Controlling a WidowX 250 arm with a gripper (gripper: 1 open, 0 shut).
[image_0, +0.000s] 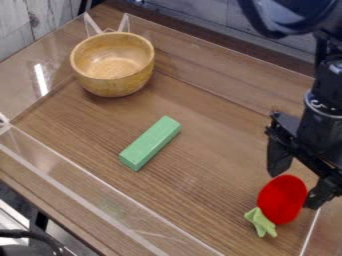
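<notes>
My black gripper (299, 171) is low at the right, open, its fingers on either side of a red rounded object (281, 200) with a pale green tip (262, 222). Whether the fingers touch it is unclear. A green rectangular block (150, 143) lies left of centre.
A tan bowl (115, 79) stands at the upper left. A dark edge borders the table at the back and a clear one at the lower left.
</notes>
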